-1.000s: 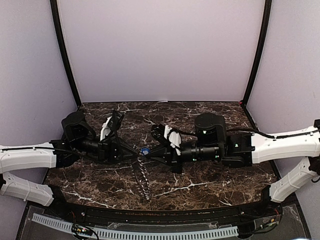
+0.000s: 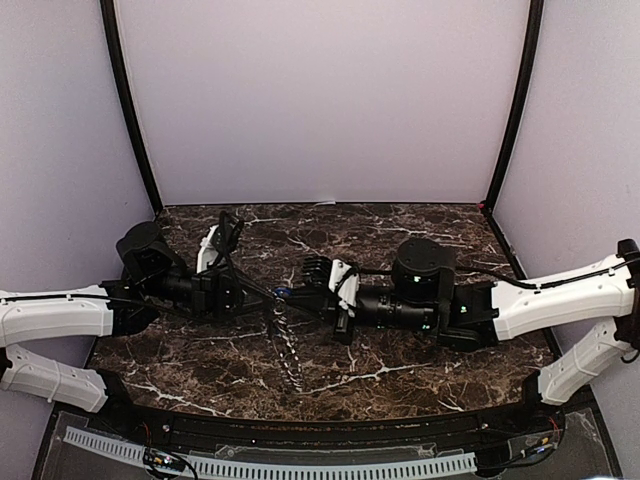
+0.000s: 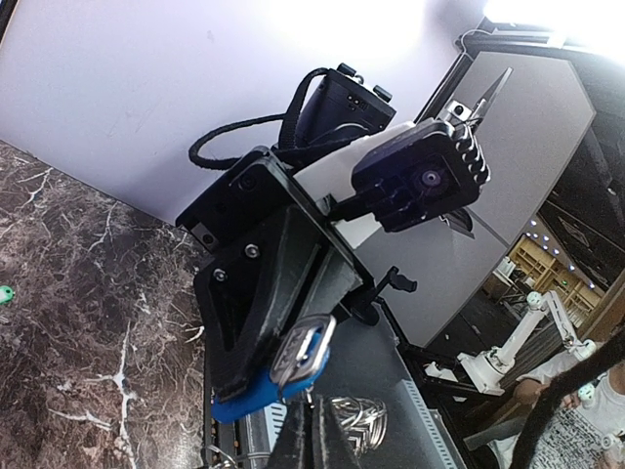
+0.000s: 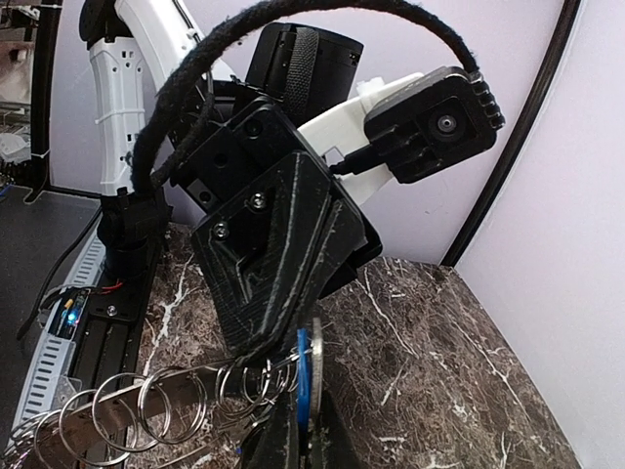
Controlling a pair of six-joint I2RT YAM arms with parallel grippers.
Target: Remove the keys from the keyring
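The two grippers meet tip to tip above the table's middle. In the top view the left gripper (image 2: 268, 297) is shut, and a string of metal rings (image 2: 287, 355), the keyring, hangs below its tips. My right gripper (image 2: 296, 298) is shut on a blue key (image 2: 281, 291). Seen from the right wrist, the blue key (image 4: 304, 381) stands edge-on between the fingertips, and silver rings (image 4: 146, 405) run off to the left. The left wrist view shows a silver key part (image 3: 301, 352) beside the blue, just above the left gripper. The exact contact at the left fingertips is hidden.
A small green object (image 3: 5, 293) lies on the dark marbled table (image 3: 68, 322) at the left wrist view's edge. The table's far part (image 2: 400, 220) is clear. Pale walls (image 2: 330, 100) close off the back and sides.
My right gripper has shifted slightly left toward the left gripper, turning the blue key from face-on to a thinner look. The left gripper has hardly moved.
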